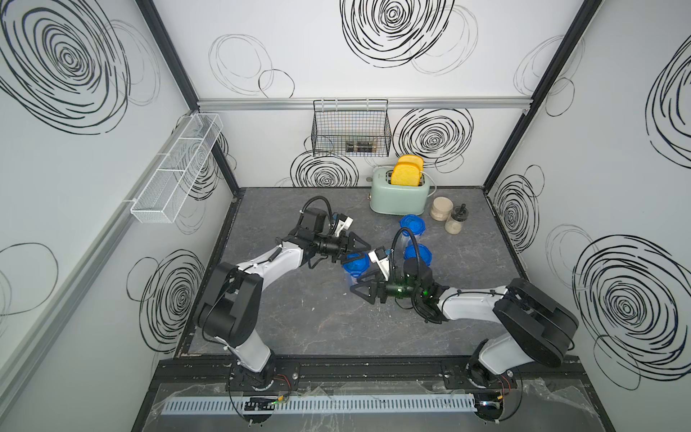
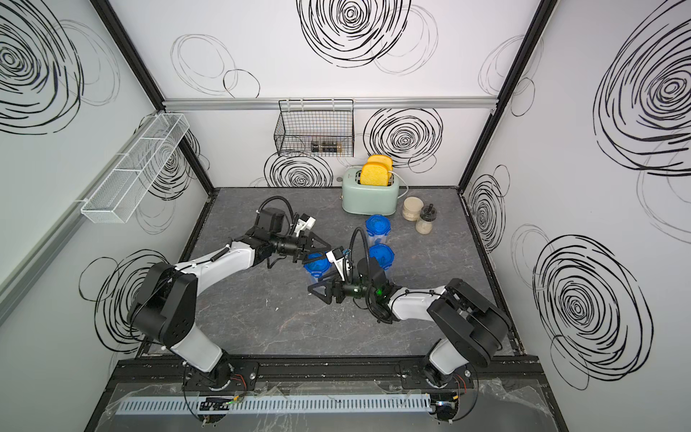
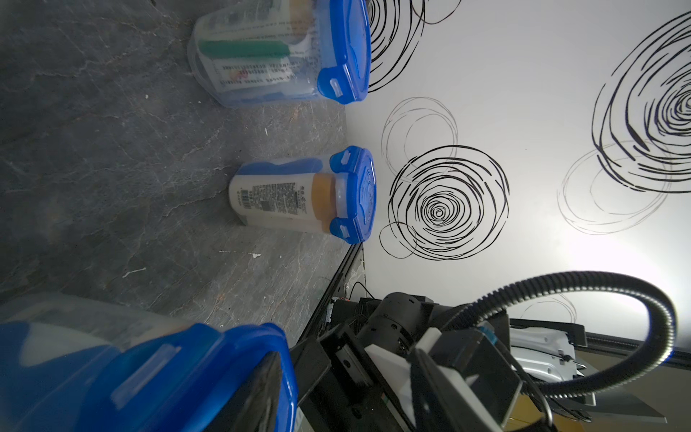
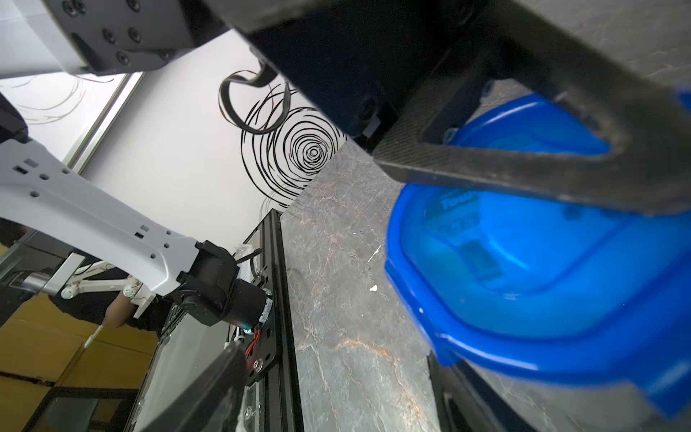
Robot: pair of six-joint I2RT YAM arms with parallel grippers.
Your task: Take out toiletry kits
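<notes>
Three clear containers with blue lids hold toiletry items: one at the back [image 1: 412, 221], one at the right [image 3: 277, 194], one at the centre [image 1: 355, 265]. My left gripper [image 1: 354, 248] is shut on the centre container's lid; in the left wrist view that lid fills the lower left. My right gripper [image 1: 367, 288] is just in front of the same container, part open, its fingertips beside the lid's edge; in the right wrist view nothing clearly shows held between its fingers.
A mint toaster [image 1: 396, 198] with yellow slices stands at the back, beside a cream jar [image 1: 441, 208] and a dark-topped bottle [image 1: 455, 223]. Wire baskets [image 1: 351, 129] hang on the walls. The table's left and front are mostly clear.
</notes>
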